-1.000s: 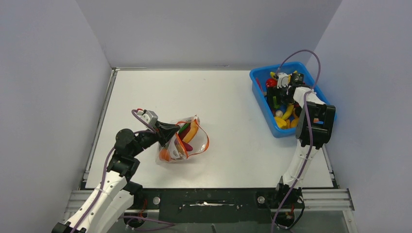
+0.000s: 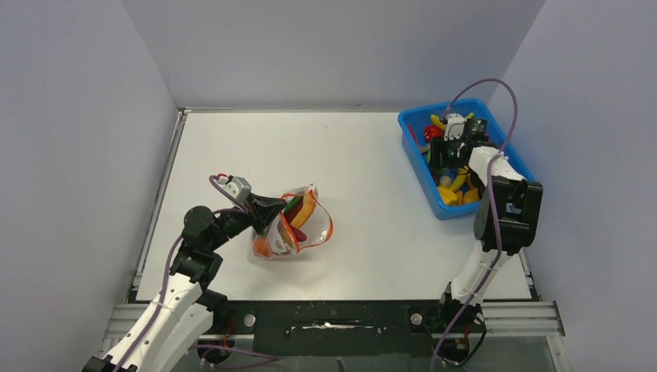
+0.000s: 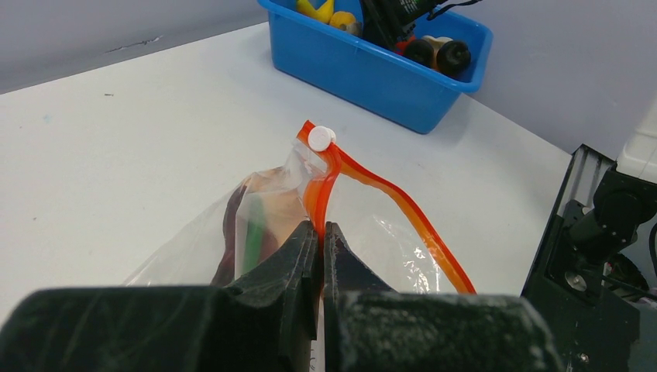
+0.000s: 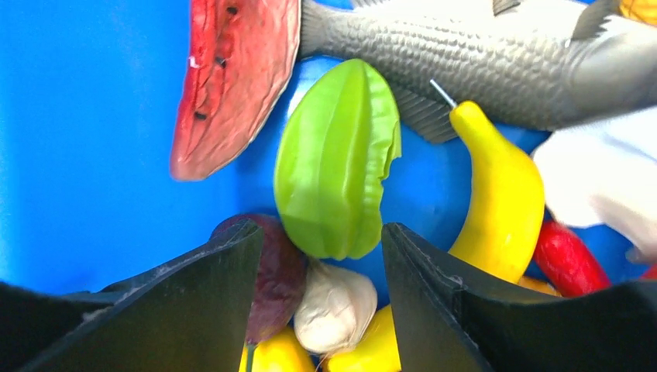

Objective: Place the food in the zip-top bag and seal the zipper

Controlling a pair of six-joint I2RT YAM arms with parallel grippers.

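The clear zip top bag (image 2: 316,236), orange along its mouth, lies on the table with its mouth partly open and several foods inside. My left gripper is shut on the bag's orange zip edge, just below the white slider (image 3: 321,139). Down in the blue bin, my right gripper has its fingertips apart on either side of a green leaf-like food (image 4: 329,167). A dark purple food (image 4: 271,283) and a garlic bulb (image 4: 333,310) also show between its fingers. Whether the fingers grip any of these does not show.
The blue bin (image 2: 418,172) stands at the table's back right. In it, a fish (image 4: 480,66), a watermelon slice (image 4: 232,85) and a yellow pear (image 4: 500,190) crowd the right gripper. Bare white table (image 2: 368,170) separates bag and bin.
My right arm's wrist and forearm have shifted slightly to the right and toward the front, while its gripper stays in the bin. The left arm and the bag look unmoved.
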